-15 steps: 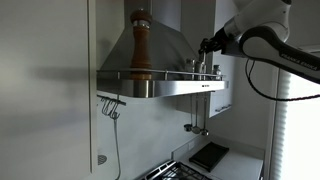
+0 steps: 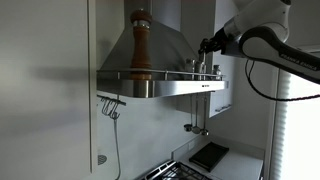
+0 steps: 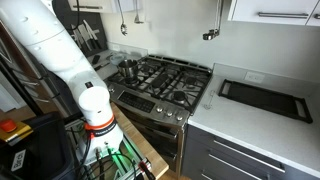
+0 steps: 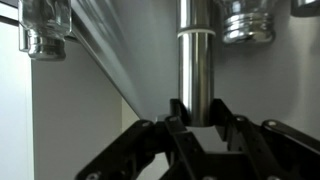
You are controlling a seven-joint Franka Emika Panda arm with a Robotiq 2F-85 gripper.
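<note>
A shiny metal cylinder (image 4: 196, 75) with a pale ring round it stretches away from my gripper in the wrist view. The black fingers (image 4: 178, 108) are shut on its near end, one on each side. Its far end runs out of the picture at the top. From the first exterior view, my gripper (image 2: 208, 46) is high at the right of the range hood, above the railed shelf; the cylinder is too small there to tell apart clearly. The second exterior view does not show the gripper.
Glass jars (image 4: 248, 22) stand close beside the cylinder, and another jar (image 4: 46, 42) is at upper left. A wooden mill (image 2: 140, 46) rises by the hood rail (image 2: 170, 74). Utensils (image 2: 199, 122) hang below. The stove (image 3: 165, 84) and counter (image 3: 225, 125) lie lower down.
</note>
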